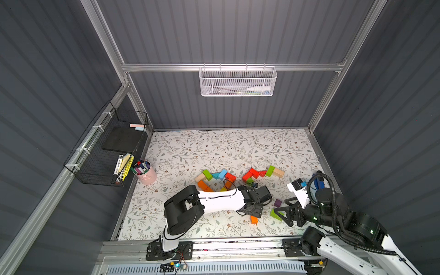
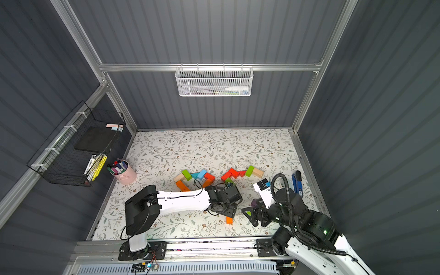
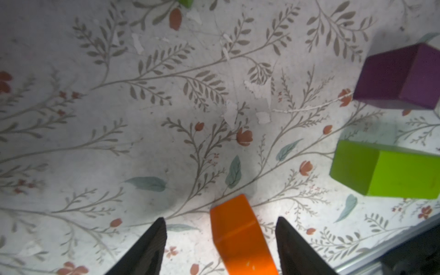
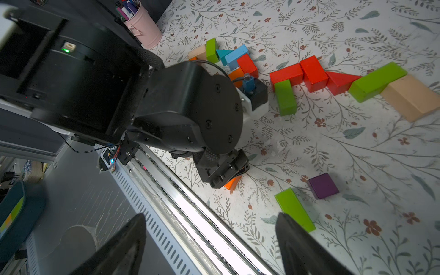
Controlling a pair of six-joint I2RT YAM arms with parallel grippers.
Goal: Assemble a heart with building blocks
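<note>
Coloured blocks form two bent rows: on the left around a blue block [image 1: 222, 173], on the right with a red block [image 4: 313, 73], a green block [image 4: 285, 96] and a tan block [image 4: 410, 97]. My left gripper is open over an orange block [image 3: 240, 231], its fingertips either side of it at the bottom of the left wrist view. Near it lie a green block [image 3: 385, 169] and a purple cube [image 3: 396, 78]. My right gripper hovers at the right, fingers apart with nothing between them.
A pink pen cup [image 1: 145, 176] stands at the left beside a black wire basket [image 1: 105, 151]. A white mesh basket [image 1: 237, 82] hangs on the back wall. Blue tools [image 2: 297, 183] lie at the right edge. The back of the table is clear.
</note>
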